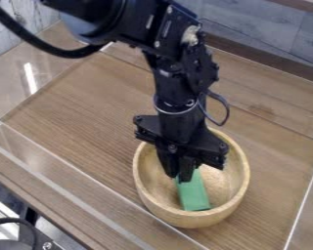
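Note:
A light wooden bowl (227, 205) stands on the wooden table at the lower centre right, with a green block (195, 196) lying inside it. My black gripper (179, 168) points down into the bowl from above, its fingertips over the upper end of the block. The fingers hide that end, so whether they grip it cannot be seen.
Bare table (67, 117) lies to the left and behind. A grey panelled wall is at the back. A black cable and edge strips are at the lower left.

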